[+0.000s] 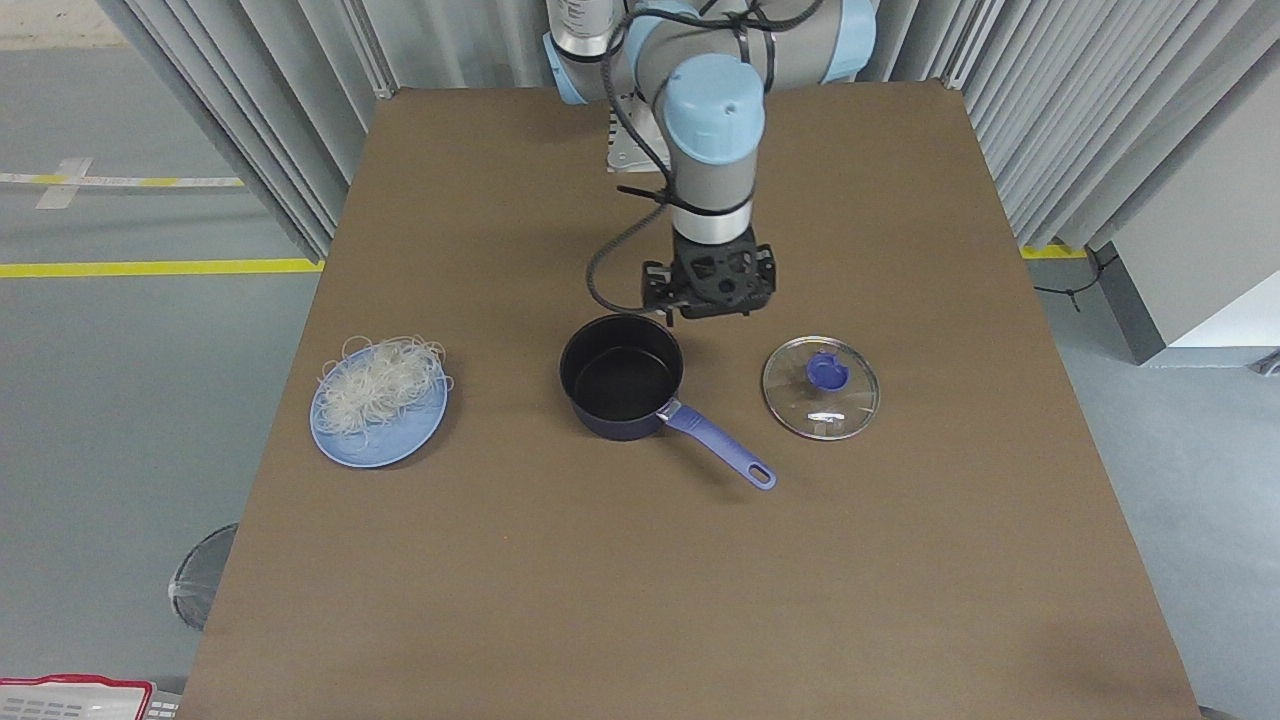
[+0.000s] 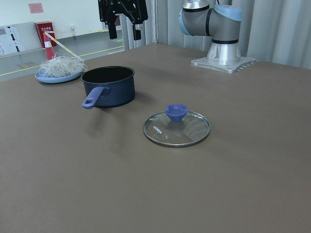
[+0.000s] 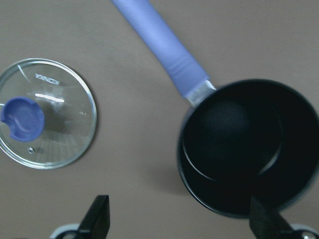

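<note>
A dark saucepan (image 1: pixel 618 372) with a lilac handle (image 1: pixel 720 444) stands mid-table. Its glass lid (image 1: pixel 819 408) with a blue knob (image 2: pixel 176 110) lies flat to its right, apart from it. A blue plate (image 1: pixel 372 444) heaped with white noodle-like strands (image 1: pixel 384 384) is at the left. My gripper (image 2: pixel 125 35) hangs open above the pot's back side, nothing between its fingers; in the wrist view its two fingers bracket the pot's near rim region and bare table, well apart.
The brown table (image 1: pixel 672 600) is clear in front and around the edges. The arm's base (image 2: pixel 223 63) stands at the back of the table.
</note>
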